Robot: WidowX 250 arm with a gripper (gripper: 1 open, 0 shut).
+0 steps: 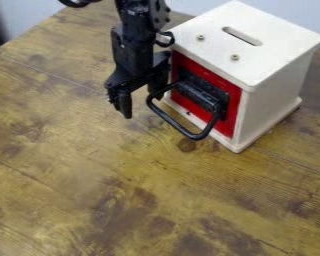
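Observation:
A white wooden box (276, 70) with a slot on top has a red front panel (226, 125) holding a black unit, from which a black looped handle (194, 133) sticks out low toward the front. My black gripper (139, 90) hangs just left of the red front, its fingers pointing down beside the handle's near end; whether it is open or shut is hard to make out.
The wooden table (83, 190) is clear on the left and in front. A pale wall edge shows at the top left corner.

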